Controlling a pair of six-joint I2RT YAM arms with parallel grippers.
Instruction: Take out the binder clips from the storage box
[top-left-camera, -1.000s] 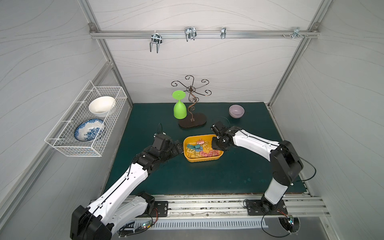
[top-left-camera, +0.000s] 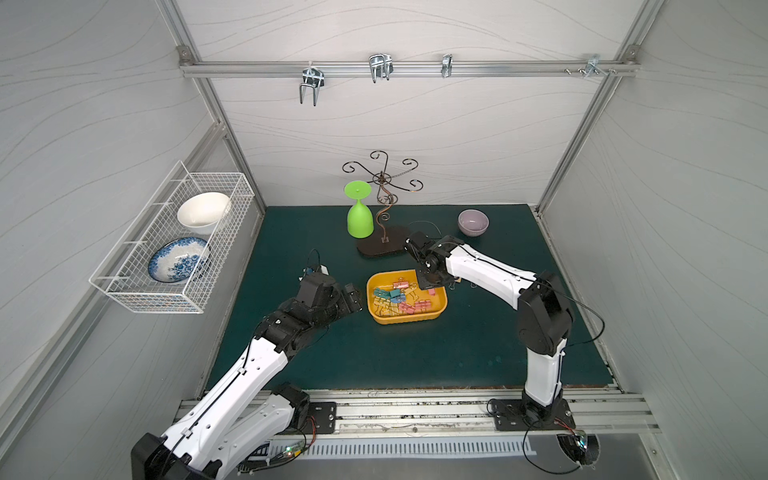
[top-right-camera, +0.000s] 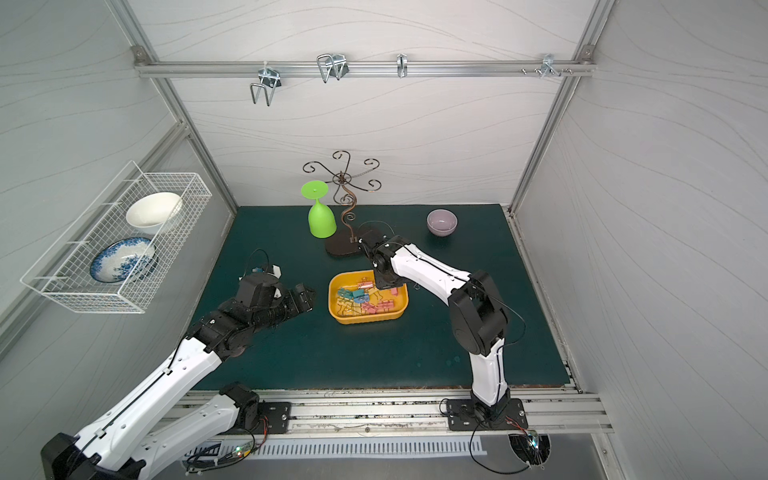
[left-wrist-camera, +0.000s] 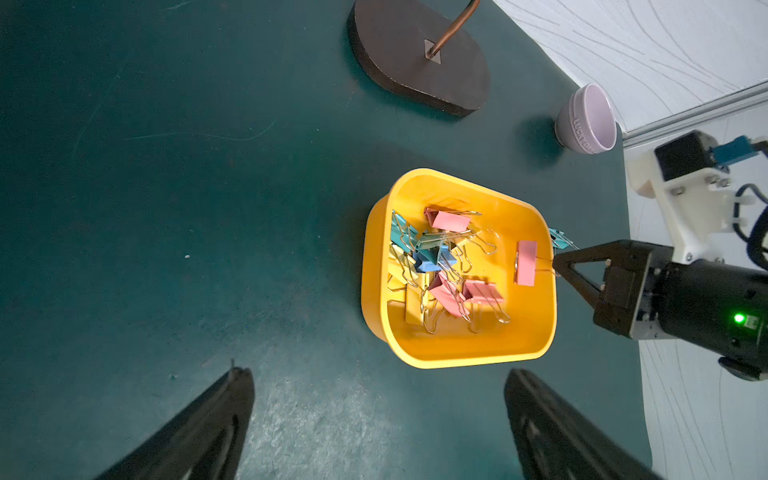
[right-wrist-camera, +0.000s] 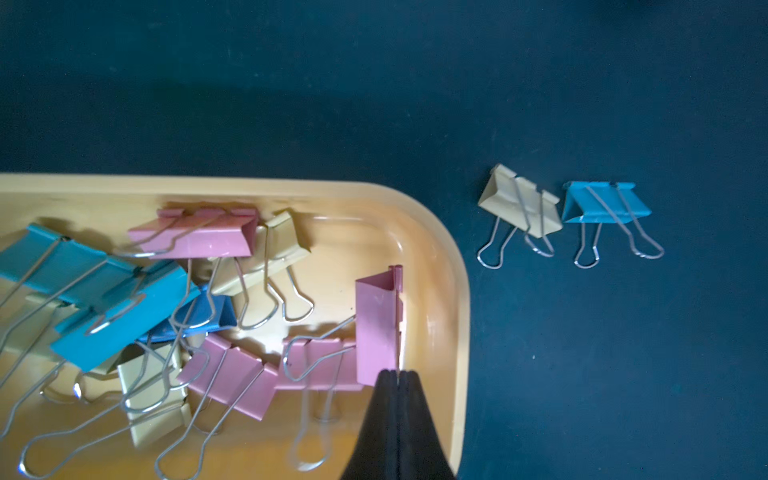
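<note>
A yellow storage box (left-wrist-camera: 376, 264) stands mid-table, holding pink, yellow, teal and blue binder clips. In the right wrist view my right gripper is closed above the box's right side, and a pink binder clip (right-wrist-camera: 377, 328) hangs at its tips. The left wrist view shows that clip seemingly gripped by its wire handle, raised over the box. A cream clip (right-wrist-camera: 520, 204) and a blue clip (right-wrist-camera: 605, 203) lie on the table just outside the box. My left gripper is spread wide, empty, over bare table left of the box.
Behind the box is a scroll-armed stand with a dark base (top-left-camera: 385, 241), a green goblet (top-left-camera: 361, 220) beside it. A lilac cup (top-left-camera: 473, 222) sits at the back right. Open table lies in front of the box and to its right.
My right gripper has closed on a pink clip and risen from the box, bringing the clip up with it. The left arm has drawn back slightly, away from the box.
</note>
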